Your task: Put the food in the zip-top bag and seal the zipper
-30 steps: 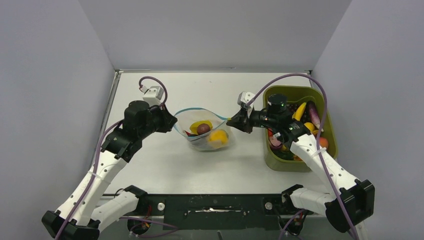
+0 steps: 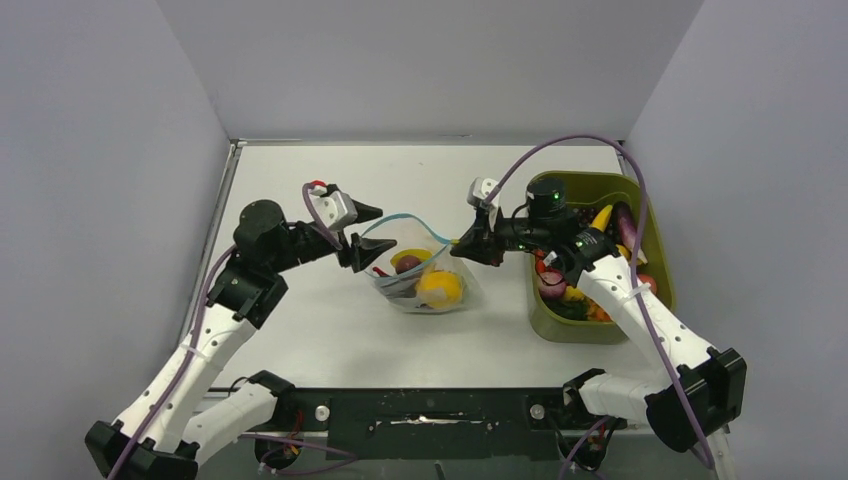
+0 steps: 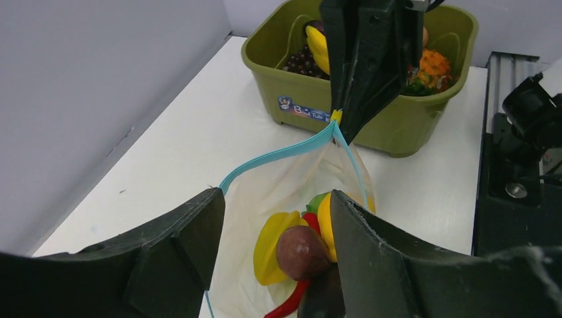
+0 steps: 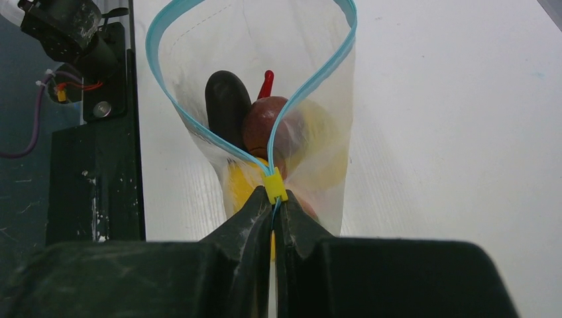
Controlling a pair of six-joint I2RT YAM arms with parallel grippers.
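A clear zip top bag [image 2: 415,297] with a blue zipper rim stands mid-table, its mouth open. Inside it lie a yellow-orange fruit [image 2: 440,289], a dark reddish round fruit [image 3: 303,252], a red pepper [image 3: 289,302], a dark oblong item [image 4: 226,106] and a yellow piece [image 3: 269,246]. My right gripper is shut on the bag's corner, at the yellow zipper slider [image 4: 275,185]. My left gripper is open at the bag's left side, its fingers spread wide. The bag's left end is partly hidden by those fingers.
A green bin [image 2: 585,329] full of toy fruit and vegetables stands to the right, beneath the right arm. White table surface [image 2: 320,330] is clear in front of and behind the bag. Grey walls rise at the back and sides.
The left gripper, closed at the bag's left rim earlier, has opened, turned and moved slightly right. The bag's left end has drawn in. The right gripper has stayed almost in place.
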